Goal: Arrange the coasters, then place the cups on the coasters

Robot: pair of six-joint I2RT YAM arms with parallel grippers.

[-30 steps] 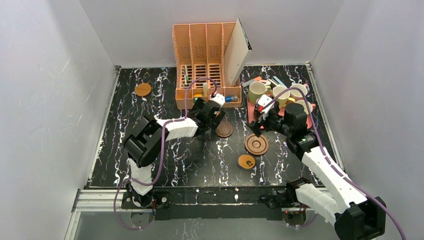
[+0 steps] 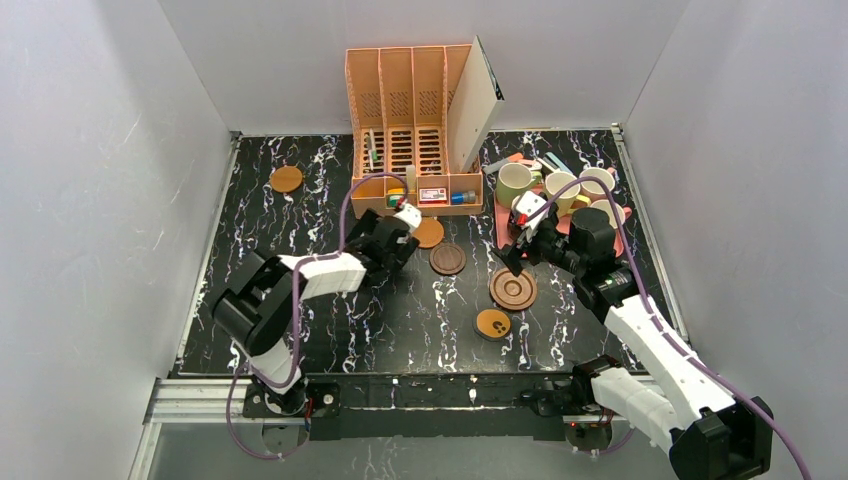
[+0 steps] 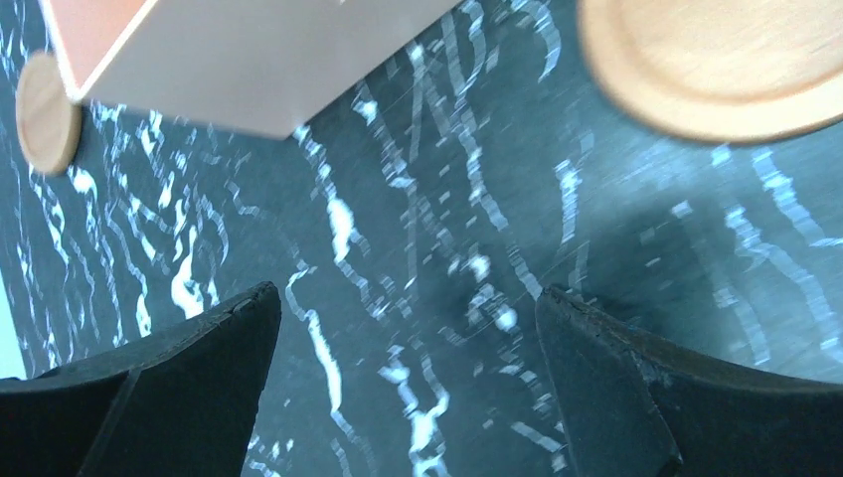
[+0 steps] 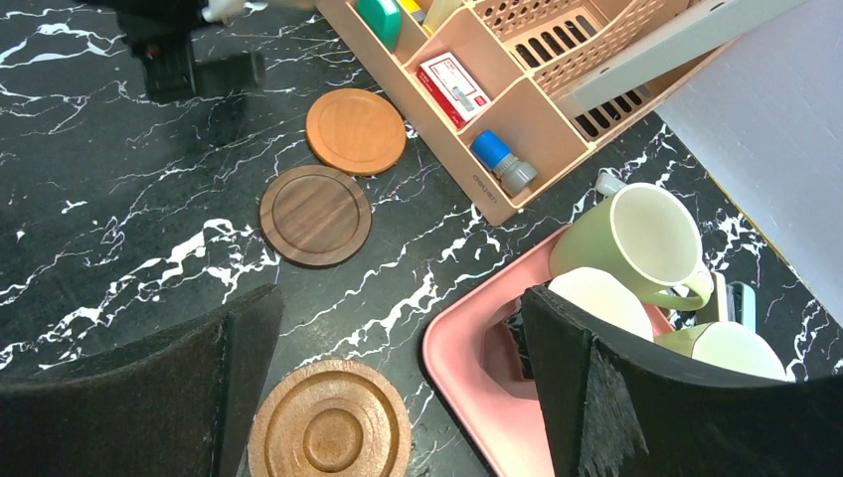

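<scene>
Several light green and white cups are gathered at the right, on and around a pink tray (image 4: 462,343); one is a green mug (image 4: 616,243). Coasters lie spread over the dark marbled table: a light wooden one (image 2: 430,233), a dark brown one (image 2: 447,259), a grooved one (image 2: 513,289), a small one with paw marks (image 2: 492,324) and one far left (image 2: 285,179). My left gripper stands open over bare table, left of the light wooden coaster. Open and empty, my right gripper hovers between the grooved coaster and the tray; its right finger partly hides a white cup (image 4: 601,298).
An orange organizer (image 2: 400,120) with small items stands at the back centre, a white panel (image 2: 474,110) upright at its right side. Utensils lie behind the cups. The table's left part and front middle are otherwise free.
My left arm has swung left, away from the dark brown coaster, uncovering the light wooden coaster and the organizer's front compartments. The right arm, cups and coasters stay where they were.
</scene>
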